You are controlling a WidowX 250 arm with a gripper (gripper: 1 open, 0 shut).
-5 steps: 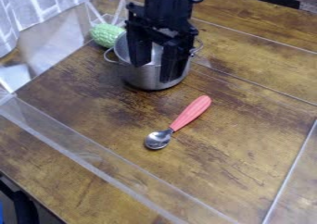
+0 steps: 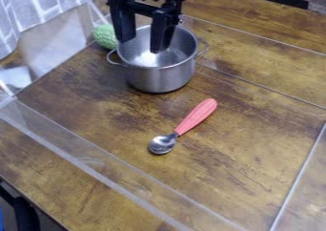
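My black gripper (image 2: 143,30) is at the top of the camera view, over the back of a steel pot (image 2: 156,75) with two loop handles. Its two fingers stand apart, with nothing seen between them. A spoon with a pink handle (image 2: 195,115) and a steel bowl end (image 2: 162,143) lies on the wooden table in front of the pot.
A pale green bumpy object (image 2: 105,32) sits behind the pot at the left. Clear plastic edges run along the left side of the wooden table. The table's right and front are mostly free.
My gripper has moved up and back, away from the front of the pot, uncovering more of the pot's inside. The spoon and pot stay in place.
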